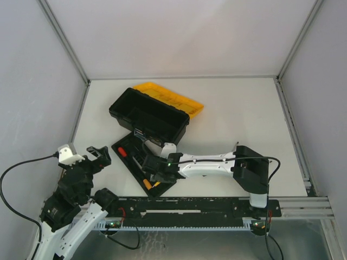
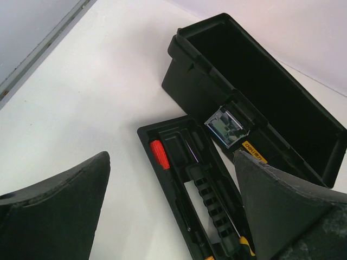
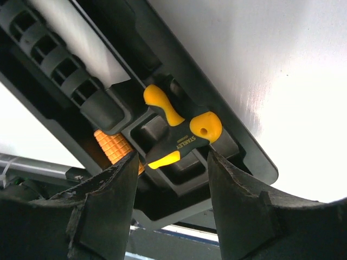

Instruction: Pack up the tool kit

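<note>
In the right wrist view, a black-and-yellow Stanley screwdriver (image 3: 184, 140) lies slantwise over the end compartments of the black tool tray (image 3: 252, 157). My right gripper is just over it with fingers parted, one fingertip on each side of its handle; whether they touch it cannot be told. Beside it in the tray is an orange ribbed handle (image 3: 113, 146). The left wrist view shows a red-handled tool (image 2: 159, 154) in the tray's far end. My left gripper (image 1: 101, 155) stands open and empty, left of the tray. The black toolbox (image 2: 190, 89) is open and looks empty.
A yellow tray (image 1: 190, 104) sits behind the toolbox. Free white table (image 1: 238, 108) stretches to the right, where the right arm (image 1: 209, 165) covers part of the surface. A metal rail edges the table's front.
</note>
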